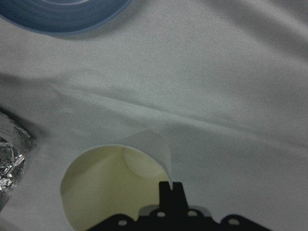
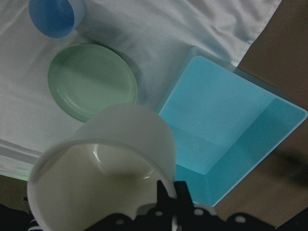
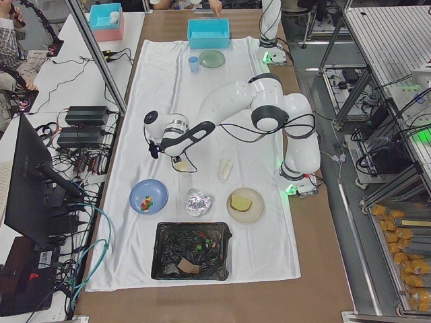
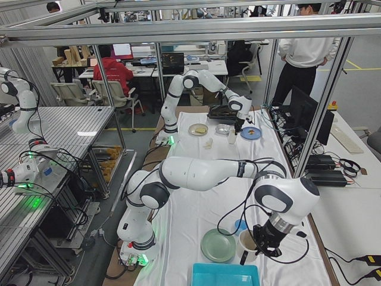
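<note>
My left gripper is at a pale paper cup point(image 1: 96, 187) above the cloth, its fingers at the cup's rim; whether they are closed on it is unclear. The blue plate point(image 3: 148, 196) and foil bundle point(image 1: 12, 159) lie nearby. My right gripper is shut on the rim of a white cup point(image 2: 125, 125), held above the area by the green plate point(image 2: 91, 79), blue cup point(image 2: 57, 14) and turquoise bin point(image 2: 226, 125).
A beige plate point(image 3: 252, 208) with yellow food, a black bag-lined tray point(image 3: 176, 242) and a small white item point(image 3: 225, 169) occupy the left arm's side. The middle of the cloth has free room.
</note>
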